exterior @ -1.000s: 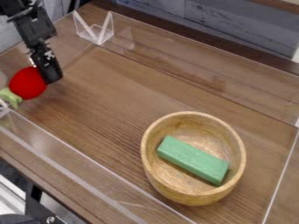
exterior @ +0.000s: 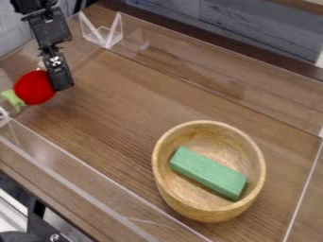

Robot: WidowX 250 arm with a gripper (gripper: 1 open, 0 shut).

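My black gripper (exterior: pixel 53 66) hangs at the upper left, its fingers low beside a red round object (exterior: pixel 34 88), which lies on the wooden table at the left edge. A pale green item (exterior: pixel 11 98) is partly behind and left of the red object. The gripper looks shut; whether anything is between its fingers is hard to tell.
A wooden bowl (exterior: pixel 171 184) holding a green block (exterior: pixel 209 172) stands at the lower right. A clear plastic item (exterior: pixel 108 28) is at the top left. The middle of the table (exterior: pixel 177 85) is clear.
The gripper is a little further right than about a second ago, and so is the red object.
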